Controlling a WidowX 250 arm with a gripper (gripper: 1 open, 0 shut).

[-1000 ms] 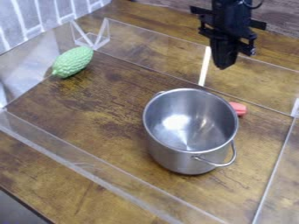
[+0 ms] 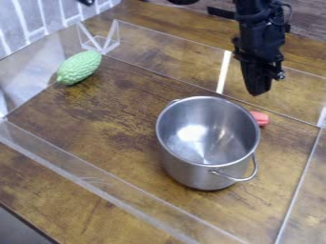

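The black gripper [image 2: 257, 80] hangs at the top right of the camera view, above the back of the wooden table and behind the steel pot. Its fingers look closed, with nothing visible between them. The steel pot [image 2: 207, 143] stands right of centre with its handles at the sides. A red object [image 2: 260, 118] lies just behind the pot's right rim, partly hidden by it. A green bumpy vegetable, like a bitter melon [image 2: 79, 67], lies at the back left.
Clear plastic walls or strips edge the wooden work area [image 2: 90, 152] on several sides. A white strip [image 2: 223, 71] runs behind the pot. The left and middle of the table are mostly bare.
The gripper has moved down a little, toward the area behind the red object. The pot, the red object and the green vegetable have not moved.
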